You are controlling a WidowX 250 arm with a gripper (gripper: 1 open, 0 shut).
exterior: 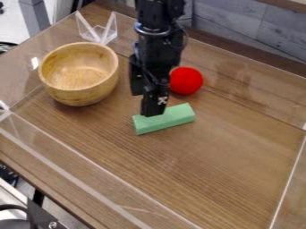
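Note:
My black gripper (152, 97) is open, reaching down just above the left part of a green block (174, 122) on the wooden table. A red round object (185, 80) lies behind it to the right, partly behind the arm. A yellow bowl (75, 80) stands to the left. Whether the fingertips touch the green block I cannot tell.
The wooden table (230, 167) is clear to the right and in the front. A small clear plastic object (98, 29) lies at the back left. A grey wall stands behind.

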